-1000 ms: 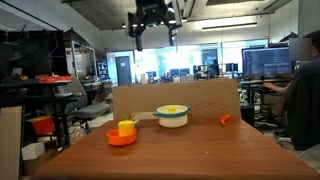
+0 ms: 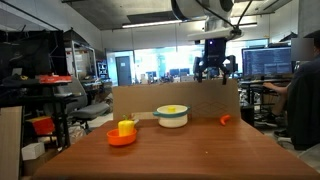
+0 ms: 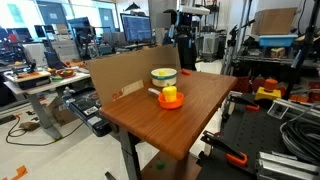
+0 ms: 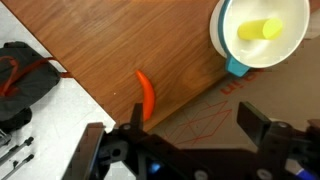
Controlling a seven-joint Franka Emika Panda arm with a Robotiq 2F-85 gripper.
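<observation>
In exterior view 1 my gripper (image 2: pixel 213 76) hangs open above the right part of the wooden table (image 2: pixel 200 155), with nothing between its fingers. Below it on the tabletop lies a small curved red-orange object (image 2: pixel 225 119), which the wrist view shows as a slim red piece (image 4: pixel 147 93) just ahead of the fingers. A white pot with a blue-green rim (image 2: pixel 172 117) stands left of it, holding something yellow (image 4: pixel 262 29). At the left, a red-orange bowl (image 2: pixel 121 138) carries a yellow block (image 2: pixel 126 127).
Along the table's back edge stands a brown cardboard panel (image 2: pixel 130 100), close behind the pot and the red piece. The front and right of the tabletop are otherwise bare. A person sits beyond the right side.
My gripper has travelled right and downward, from high left of the pot to over the red piece. The objects on the table have stayed put.
</observation>
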